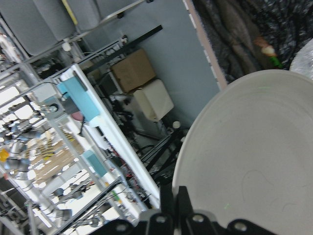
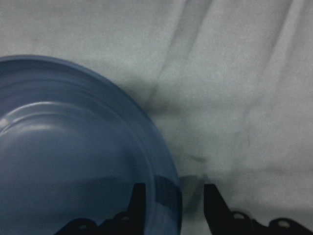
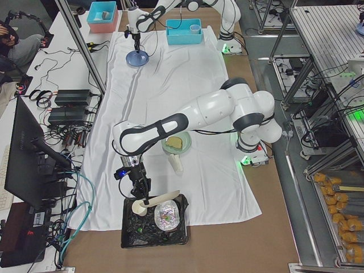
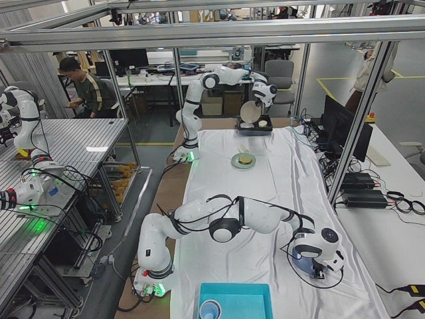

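My left gripper is shut on a cream plate [image 1: 249, 147] by its rim, held tilted over a black tray [image 3: 131, 233] that holds a foil-covered item [image 3: 166, 216]. My right gripper stands open over the rim of a blue plate [image 2: 73, 152] on the white cloth, one finger either side of the rim. A pale green plate [image 4: 236, 161] with a yellow sponge-like item [image 4: 245, 158] lies mid-table.
A teal bin [image 4: 232, 292] with a cup [image 4: 210, 310] inside stands beside the right arm. A rolled-up white paper or tissue lies by the green plate. The middle of the cloth is mostly clear.
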